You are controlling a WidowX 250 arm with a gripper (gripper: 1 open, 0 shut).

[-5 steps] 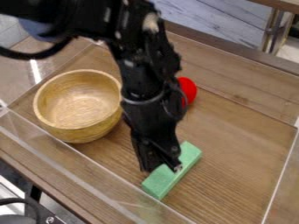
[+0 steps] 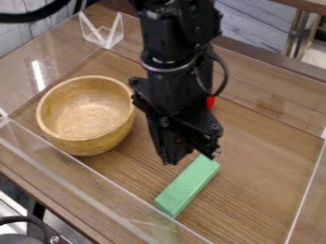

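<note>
The black robot gripper (image 2: 176, 145) is in the middle of the camera view, low over the table between a wooden bowl (image 2: 74, 114) on the left and a green block (image 2: 188, 186) at the lower right. It is shut, with nothing visible between its fingers. The arm hides most of a red object (image 2: 212, 102) behind it; only a sliver shows at its right side.
The wooden table (image 2: 265, 162) is clear to the right. Clear walls or panels edge the near left and the right. A small clear object stands at the back left.
The arm has moved up and back, away from the green block, and now covers most of the red object that showed earlier.
</note>
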